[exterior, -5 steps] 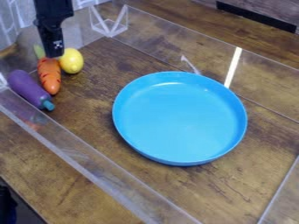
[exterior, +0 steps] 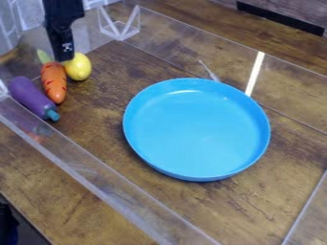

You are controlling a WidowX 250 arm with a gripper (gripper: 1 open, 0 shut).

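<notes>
The black gripper (exterior: pixel 61 50) hangs at the top left, just above the green top of an orange carrot (exterior: pixel 54 82). A yellow lemon (exterior: pixel 78 67) lies to the carrot's right, and a purple eggplant (exterior: pixel 32 97) lies to its left, nearer the front. The gap between the fingers is too small and dark to read clearly.
A large blue plate (exterior: pixel 196 127) fills the middle right. Clear low walls border the wooden surface (exterior: pixel 166 53), which is bare behind and in front of the plate.
The gripper has shifted very slightly near the carrot's top; the objects on the surface look unmoved.
</notes>
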